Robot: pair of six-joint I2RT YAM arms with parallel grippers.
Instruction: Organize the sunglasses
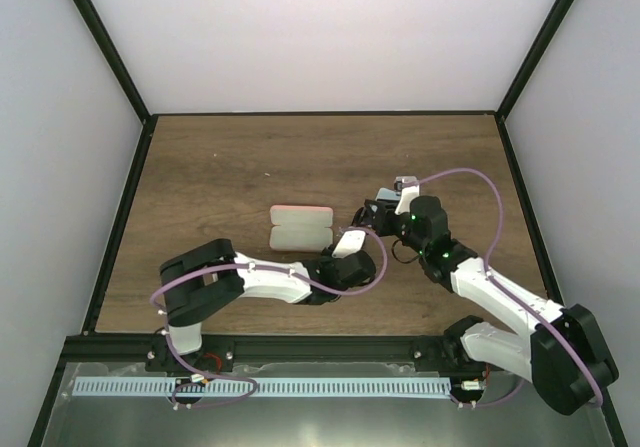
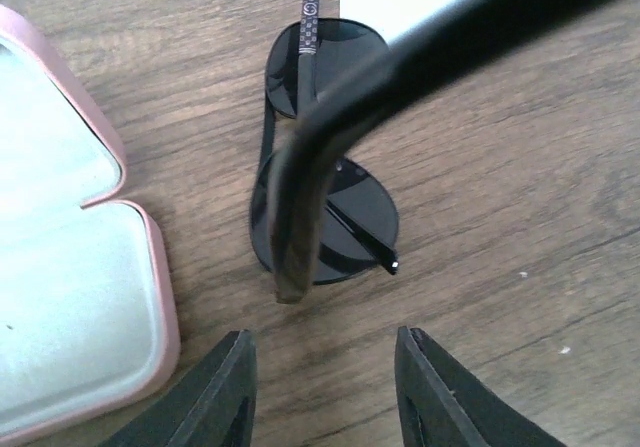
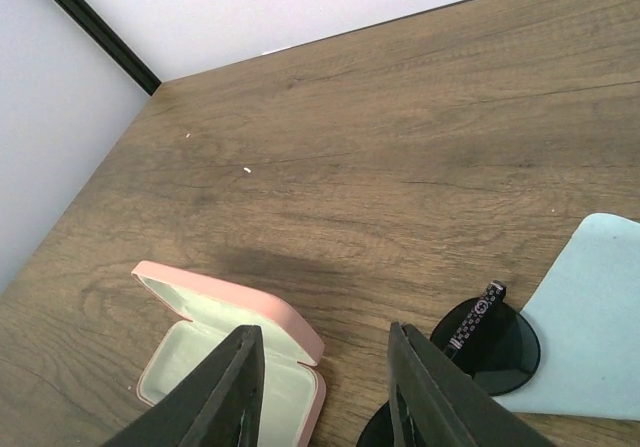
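Note:
Black folded sunglasses [image 2: 355,232] lie on the wooden table beside a light cloth [image 3: 585,327], upper lens on or against it. An open pink case [image 1: 300,237] with pale lining lies left of them. My left gripper is low, just short of the sunglasses, its fingers apart with nothing visible between them; the sunglasses' raised arm, blurred and dark, crosses the left wrist view. My right gripper hangs above the sunglasses' area, open, the case and sunglasses below it. In the top view both grippers partly hide the sunglasses.
The back and left of the table [image 1: 220,157] are clear apart from tiny specks. Walls with dark frame edges border the table. The two arms are close together right of the case.

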